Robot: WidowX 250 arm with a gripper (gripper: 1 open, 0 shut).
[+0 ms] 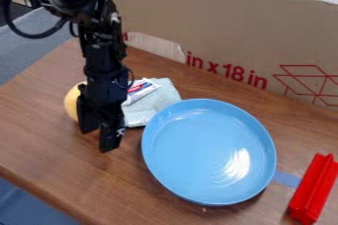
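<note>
My black gripper [102, 122] is low over the wooden table, just left of the blue plate [208, 152], with its fingertips near the tabletop. A yellow rounded object [71, 104] is mostly hidden behind the gripper, on its left side. A folded pale cloth [154, 104] lies behind the gripper and plate, with a white toothpaste tube [142, 88] on it. The gripper is open; whether anything lies between its fingers is hard to see.
A red plastic piece [311, 189] lies at the right of the plate. A cardboard box [251, 32] stands along the back. The front left of the table [66, 160] is clear.
</note>
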